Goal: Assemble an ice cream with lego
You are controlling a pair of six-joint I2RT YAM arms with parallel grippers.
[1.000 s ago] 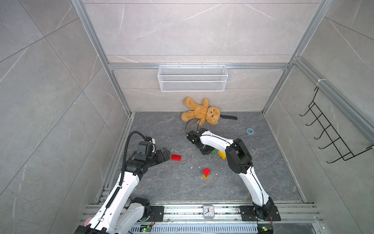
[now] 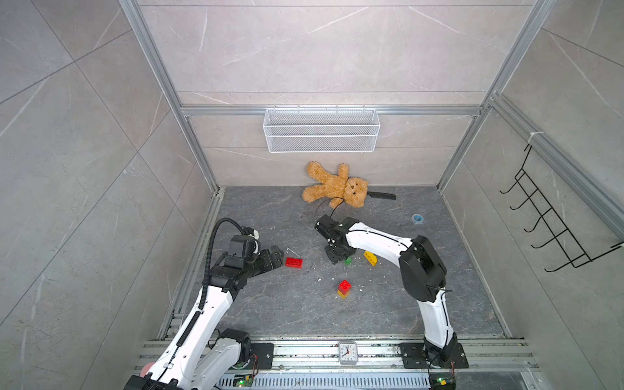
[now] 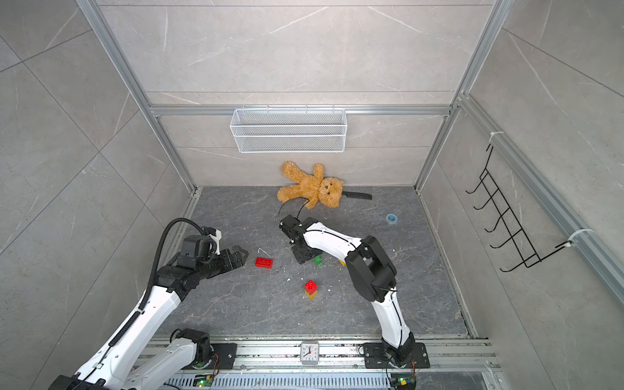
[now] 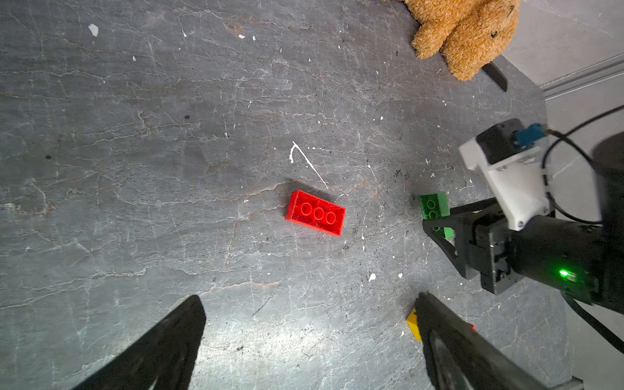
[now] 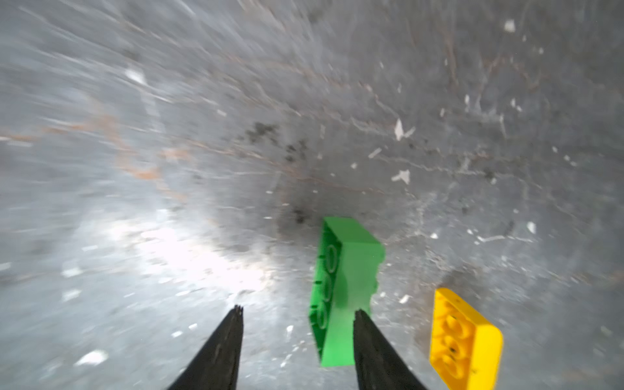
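My right gripper is open over the green brick (image 5: 354,292), which rests on its side with its hollow underside facing left in the right wrist view. One fingertip overlaps the brick's near end; contact cannot be judged. To the right of it lies a yellow brick (image 5: 477,344), tilted. A red brick (image 4: 316,213) lies hollow side up on the table, ahead of my left gripper, which is open and empty. Nearer the front, a red piece (image 2: 344,284) sits on a yellow-orange one (image 2: 342,294); my left finger partly hides this stack in the left wrist view.
At the back lie a teddy bear (image 2: 338,187) and a black-handled object (image 2: 382,195). A blue roll (image 2: 417,219) is at the right. White scraps are scattered about. Clear table spreads in front of the red brick and at the far right.
The right arm's elbow has swung right and toward the front, and its gripper has shifted slightly left. Green now shows farther left and nearer the front. The left arm is still.
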